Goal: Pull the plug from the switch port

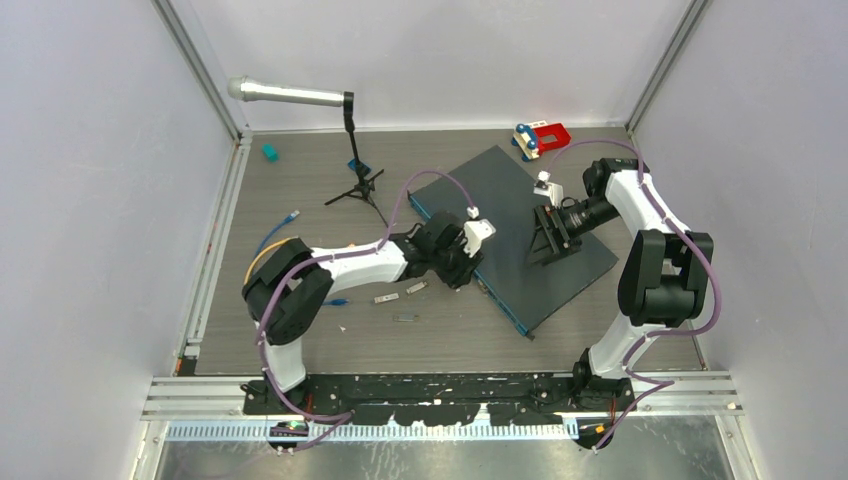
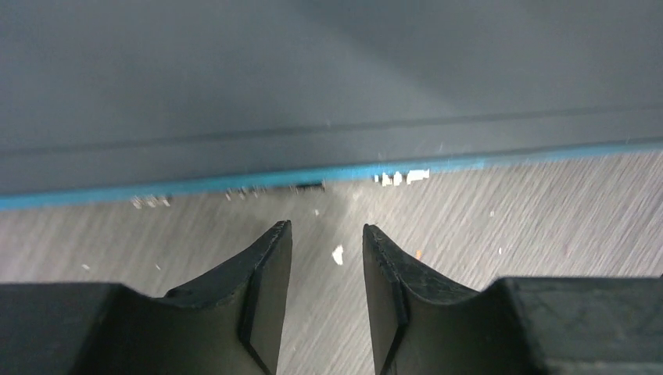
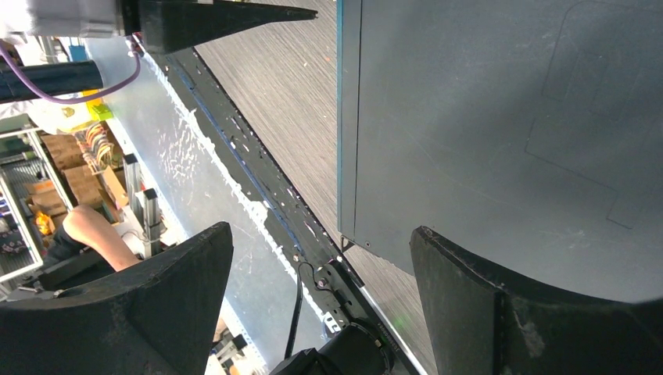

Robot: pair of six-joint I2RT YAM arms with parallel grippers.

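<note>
The dark grey switch (image 1: 530,290) lies diagonally on the floor, its teal-edged port side facing left. In the left wrist view that edge (image 2: 352,172) runs across above my open left gripper, with small pale and dark port details, blurred; whether a plug is among them I cannot tell. Nothing is between the left fingers. My right gripper is open and empty over the switch's top, seen as a broad panel (image 3: 500,133) in the right wrist view.
A microphone stand (image 1: 355,185) stands back left. Blue cables (image 1: 275,228) and small modules (image 1: 385,298) lie on the left floor. A red-and-white toy (image 1: 550,138) sits at the back right. The front floor is mostly clear.
</note>
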